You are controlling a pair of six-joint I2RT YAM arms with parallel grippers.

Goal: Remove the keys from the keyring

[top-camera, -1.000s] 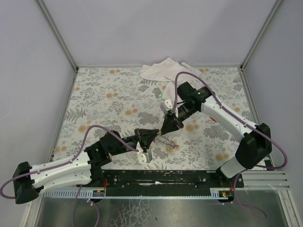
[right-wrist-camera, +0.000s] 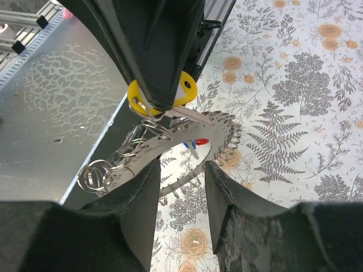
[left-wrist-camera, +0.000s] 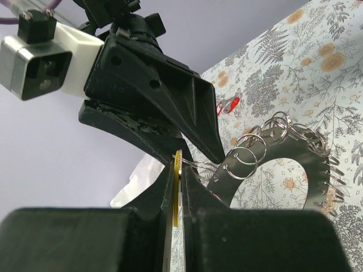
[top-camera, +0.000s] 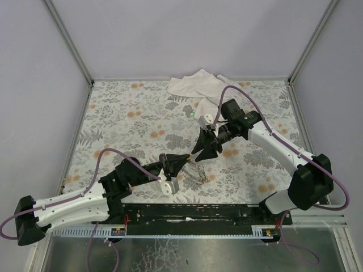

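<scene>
A keyring, a dark curved plate with many wire rings, hangs between the grippers, also seen pale in the right wrist view (right-wrist-camera: 185, 136). My left gripper (top-camera: 186, 157) is shut on a yellow-headed key, seen edge-on between its fingertips in the left wrist view (left-wrist-camera: 176, 190), with rings at it. My right gripper (top-camera: 202, 151) stands open just to the right of it, its fingertips (right-wrist-camera: 212, 175) beside the rings in the right wrist view.
A white cloth (top-camera: 198, 85) lies at the back. Red-handled snips (left-wrist-camera: 231, 104) lie on the patterned mat. The mat is clear at left.
My right gripper and arm have shifted slightly to the right and down in the top view. The hanging keyring has swung and changed its angle. The left arm is nearly still.
</scene>
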